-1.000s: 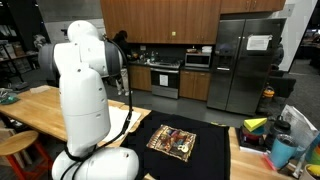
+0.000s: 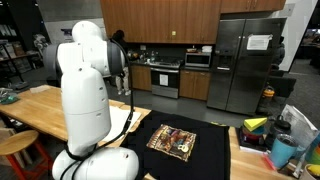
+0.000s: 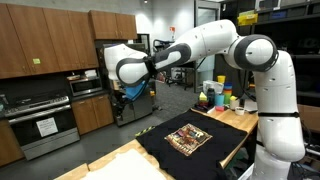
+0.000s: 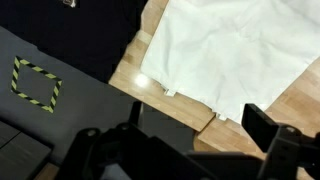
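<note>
Open and empty, my gripper hangs in the air with its two dark fingers well apart in the wrist view. Below and beyond it in that view, a white cloth or sheet (image 4: 235, 45) lies spread on the wooden table, with small pale tabs along its near edge. The same white sheet (image 3: 122, 164) shows at the bottom of exterior view 2. My arm (image 2: 88, 85) is raised at the left in exterior view 1, and the gripper is too small there to read.
A black cloth (image 2: 210, 153) covers the middle table, bearing a printed picture. A blue container (image 2: 283, 150) and several other things crowd the right side. A stool (image 2: 20, 147) stands at left.
My arm's upper part and wrist have shifted a little over the last second. The printed picture and the things on the tables have not moved.
</note>
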